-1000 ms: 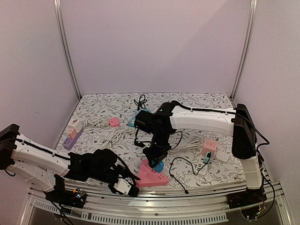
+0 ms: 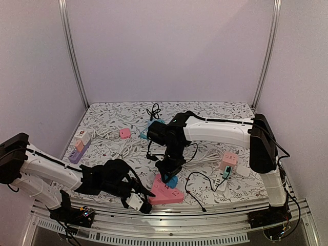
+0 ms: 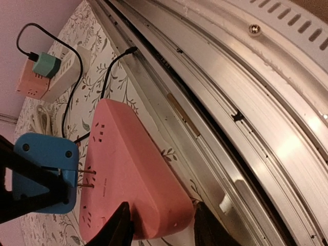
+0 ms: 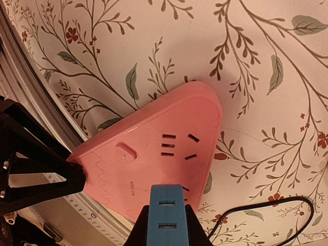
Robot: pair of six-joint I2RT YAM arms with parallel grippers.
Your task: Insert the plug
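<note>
The triangular pink power strip (image 2: 165, 195) lies at the front of the table. My right gripper is shut on a blue plug (image 3: 46, 187), whose metal prongs point at the strip's socket face; in the left wrist view their tips are at or very near the slots, and whether they are in is unclear. My left gripper is at the strip's left corner, its fingers either side of it; whether they touch it is hard to tell.
A white strip with a pink cube adapter (image 2: 229, 158) and cables lie to the right. A purple strip (image 2: 77, 154) and coiled cables lie at the left and back. The metal table edge (image 3: 236, 154) runs just beside the pink strip.
Both arms have shifted very slightly, the left gripper remaining at the pink strip's corner and the right over it with the blue plug.
</note>
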